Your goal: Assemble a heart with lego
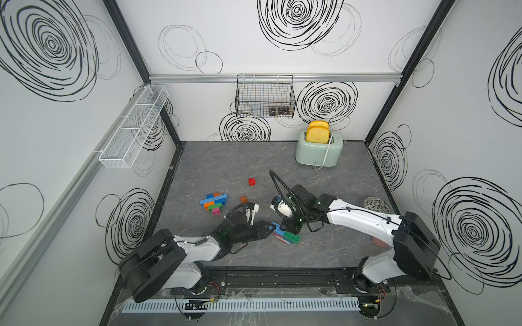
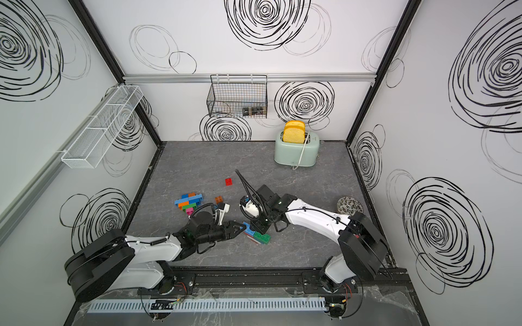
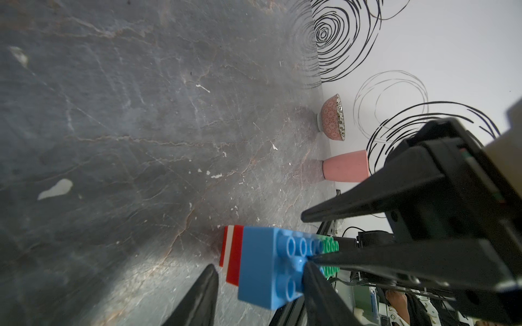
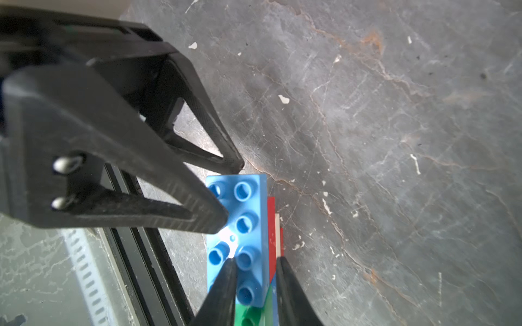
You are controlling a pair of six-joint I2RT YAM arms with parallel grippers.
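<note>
A light blue brick point(image 3: 258, 266) lies in a low stack with red, white and green bricks point(image 1: 291, 238) near the table's front middle. My left gripper is shut on the blue brick's end. My right gripper is shut on the blue brick from the other side, fingers along its lower part in the right wrist view. Each gripper's black frame crowds over the stack in the other's wrist view, partly hiding it.
A multicoloured assembly point(image 1: 213, 201) sits left, with loose red point(image 1: 251, 181) and orange point(image 1: 243, 199) bricks. A toaster point(image 1: 318, 153) stands back right; a bowl point(image 3: 331, 116) and pink cup point(image 3: 345, 165) at right. The back middle is clear.
</note>
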